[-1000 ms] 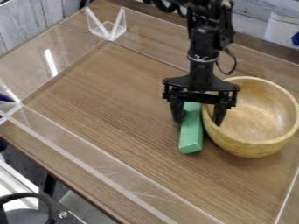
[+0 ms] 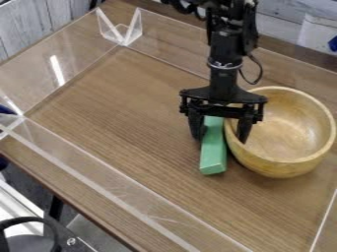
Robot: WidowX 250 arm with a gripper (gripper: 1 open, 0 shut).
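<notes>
My black gripper (image 2: 222, 123) is lowered over a green block (image 2: 212, 156) and the left rim of a wooden bowl (image 2: 295, 138). Its fingers are open, one by the block's upper end and the other inside the bowl's rim. The green block lies lengthwise on the wooden table (image 2: 118, 138), close along the bowl's left side. Its upper end is partly hidden under the gripper.
A clear plastic holder (image 2: 120, 31) stands at the back left. A white object (image 2: 317, 32) is at the back right. The left and middle of the table are bare. Black cable lies beyond the lower-left edge.
</notes>
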